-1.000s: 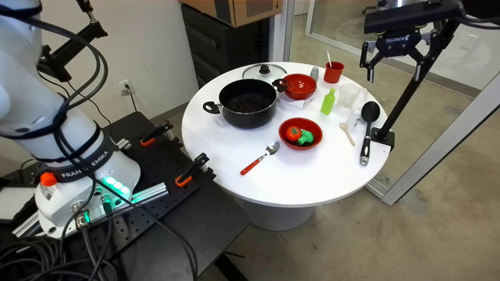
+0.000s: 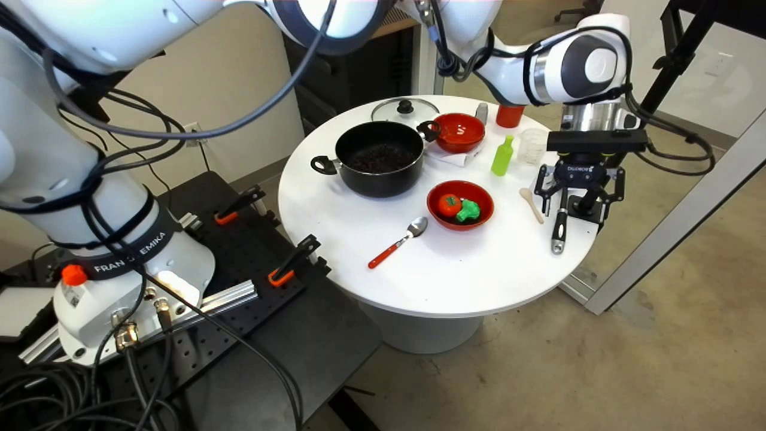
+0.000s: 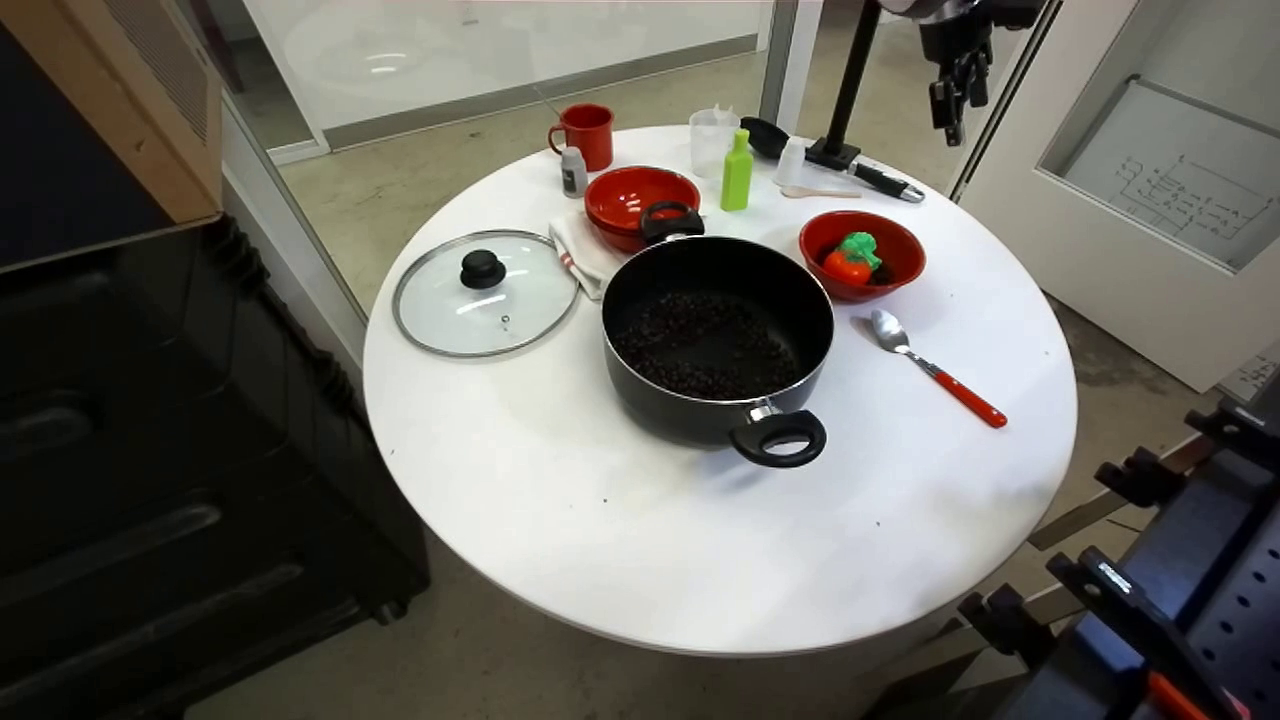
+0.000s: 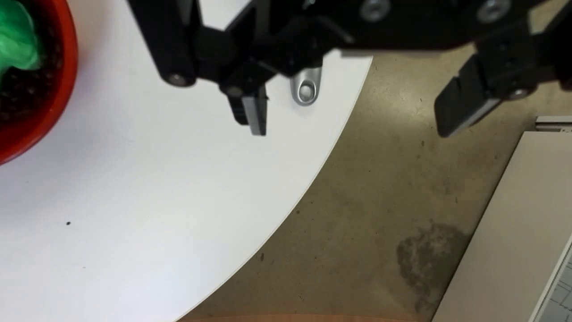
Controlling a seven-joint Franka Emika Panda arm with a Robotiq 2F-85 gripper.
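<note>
My gripper [image 2: 574,212] is open above the table's right edge, its fingers well apart and holding nothing. In exterior view 1 the handle of a black ladle [image 2: 559,231] shows below and between the fingers, while its bowl is hidden behind the gripper. In the wrist view the gripper hangs over the table's rim, with the grey tip of the ladle handle [image 4: 306,93] between the fingers, near the left one. Exterior view 2 shows the gripper [image 3: 960,114] raised clear of the tabletop, and the ladle [image 3: 885,181] lying by the black post.
A red bowl [image 2: 439,208] holds a tomato [image 2: 449,205] and broccoli [image 2: 468,211]. Around it are a black pot [image 3: 624,390], a green bottle [image 3: 735,180], a spoon [image 3: 942,377] and a wooden spoon [image 2: 531,205]. A black post [image 3: 849,84] stands close to the gripper. The table's front is clear.
The arm has reached farther out and its gripper has come down, from high beside the post to low over the ladle's side of the table. The tabletop things in sight have not moved.
</note>
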